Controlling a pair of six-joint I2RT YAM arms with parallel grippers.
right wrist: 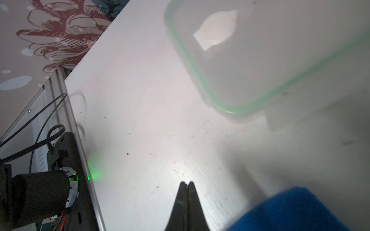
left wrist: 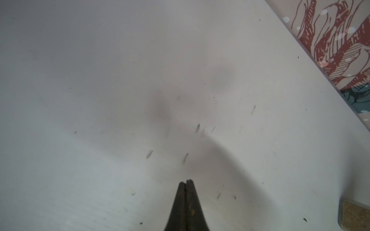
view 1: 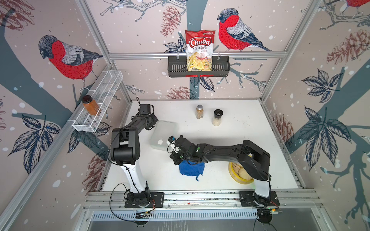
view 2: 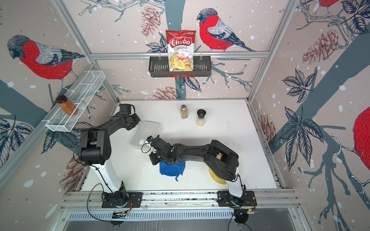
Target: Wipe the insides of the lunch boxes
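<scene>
One translucent lunch box (view 1: 165,130) with a green-tinted rim (right wrist: 231,109) sits on the left half of the table, its near right corner covered by the right arm in the top views. A whitish patch (right wrist: 216,28) shows on it in the right wrist view. The blue cloth (view 1: 191,169) lies flat on the table, partly under the right arm. My right gripper is shut above the table, between box and cloth, nothing visible in its fingers. Beyond the box at the back left, my left gripper is shut over bare table.
Two spice jars, a small shaker (view 1: 199,111) and a black-capped grinder (view 1: 217,117), stand at the back middle. A yellow bowl (view 1: 239,177) of round pale items is under the right arm's elbow. The table's back right is clear.
</scene>
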